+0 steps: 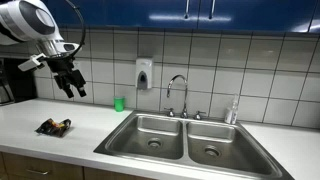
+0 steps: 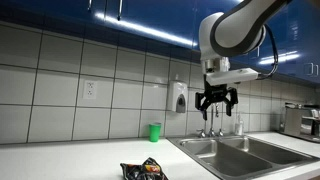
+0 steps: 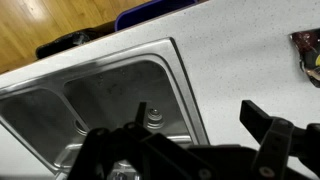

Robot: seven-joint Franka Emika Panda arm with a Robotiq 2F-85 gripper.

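Observation:
My gripper [image 1: 76, 90] hangs in the air over the counter, its fingers apart and empty. In exterior view 2 the gripper [image 2: 217, 107] appears in front of the sink. Looking down from the wrist, its two black fingers [image 3: 262, 118] stand wide of each other above the sink's edge and the counter. A dark crumpled packet with some red and yellow [image 1: 53, 128] lies on the counter at the left, below and apart from the gripper; this packet [image 2: 143, 170] also shows at the bottom of exterior view 2. Part of the packet [image 3: 308, 55] reaches the wrist view's right edge.
A double steel sink [image 1: 185, 142] with a faucet [image 1: 177, 90] is set into the counter. A green cup [image 1: 119, 104] stands near the tiled wall, to the left of a soap dispenser [image 1: 144, 74]. A clear bottle [image 1: 233, 110] is right of the faucet. Bare counter [image 2: 90, 158] surrounds the packet.

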